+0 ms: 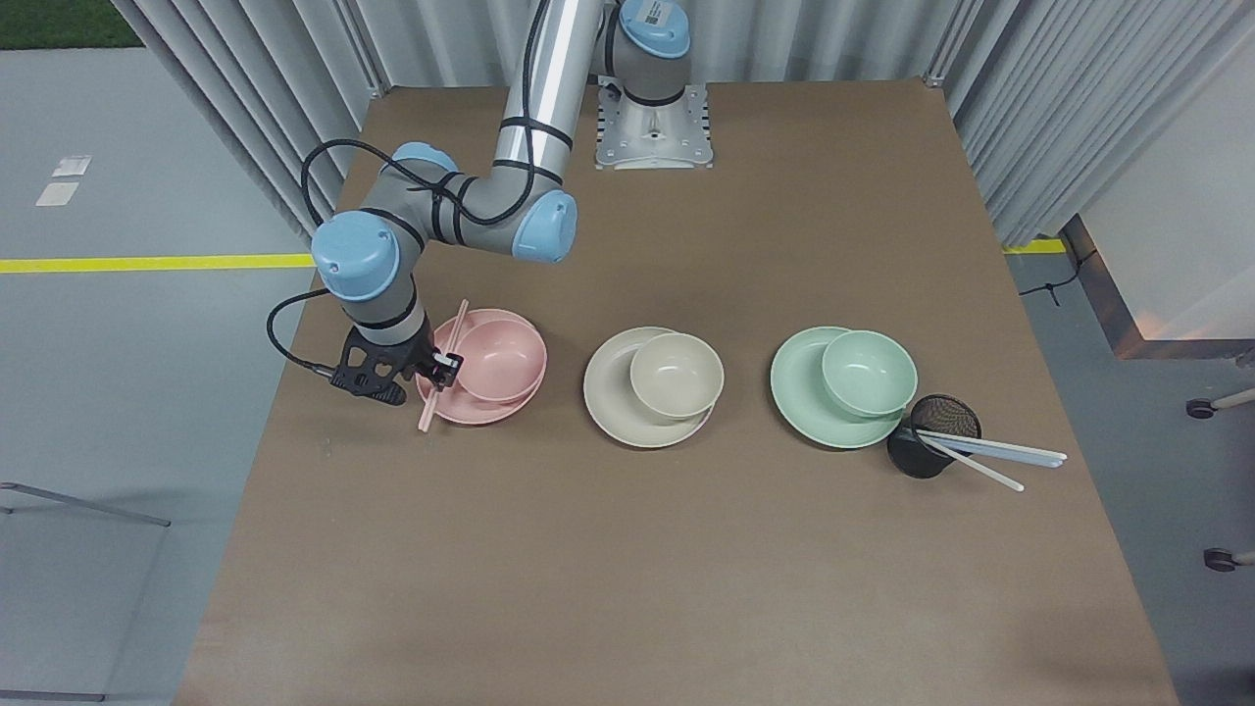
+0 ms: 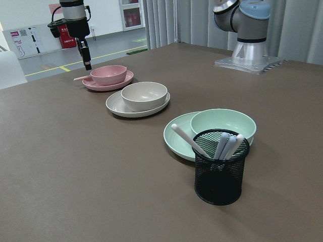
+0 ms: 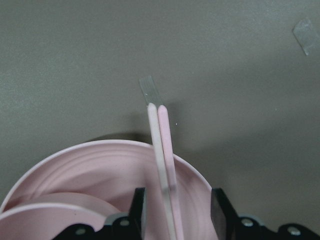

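My gripper is open, low over the left edge of the pink plate, with a pair of pink chopsticks lying across the plate between and beyond its two black fingers. Nothing shows gripped. A pink bowl sits on that plate, partly under the gripper in the wrist view. In the left view the gripper points down just above the pink set.
To the right stand a white plate with bowl, a green plate with bowl, and a black mesh cup holding several chopsticks. The table's front half is clear.
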